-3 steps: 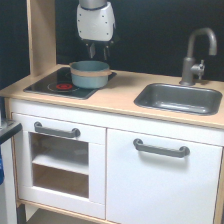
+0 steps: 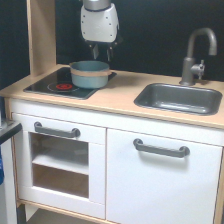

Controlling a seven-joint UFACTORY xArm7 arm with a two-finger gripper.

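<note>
A grey-blue pot (image 2: pixel 90 78) with a tan band around its outside sits upright on the black cooktop (image 2: pixel 80 94), towards its back right. Above it hangs my white gripper (image 2: pixel 103 52), pointing down with its dark fingers spread apart. Nothing shows between them. The fingertips appear just above or behind the pot's rim; whether they touch it I cannot tell. The inside bottom of the pot is hidden.
A red-lit burner (image 2: pixel 63 86) shows left of the pot. To the right is an empty sink (image 2: pixel 180 98) with a tall grey faucet (image 2: pixel 196 55). Bare wooden counter (image 2: pixel 122 92) lies between. Below are a white oven door (image 2: pixel 60 160) and a cabinet door (image 2: pixel 160 180).
My gripper has shifted slightly to the right, and its fingers look a little farther apart. The pot has not visibly moved.
</note>
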